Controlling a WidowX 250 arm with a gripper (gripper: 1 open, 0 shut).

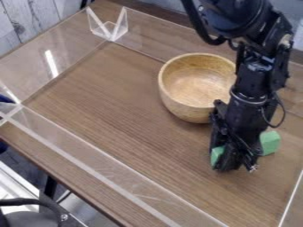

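Note:
The black gripper [236,151] is low over the table at the right, around a green object [218,155] that is mostly hidden behind its fingers. Whether the fingers are closed on it cannot be seen clearly. One end of the green object [268,142] shows just right of the gripper. A light wooden bowl [187,82] stands behind and left of the gripper, close to the arm.
The wooden table [106,124] has clear room on the left and middle. Transparent edging runs along its left and near sides, with a clear bracket [106,27] at the back left. A black cable [30,204] lies at the lower left.

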